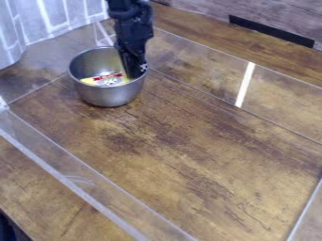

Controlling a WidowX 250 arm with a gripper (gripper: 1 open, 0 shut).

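A steel pot (107,92) sits on the wooden table at the upper left, holding a small yellow item with red and white markings (104,79). The black gripper (131,72) comes down from the top to the pot's right rim, its tips at or just inside the rim. Whether the fingers are open or shut, or grasp the rim, is hidden.
Clear panels or strips edge the wooden table (189,160). A white curtain-like sheet (25,28) is at the upper left. The middle and right of the table are bare.
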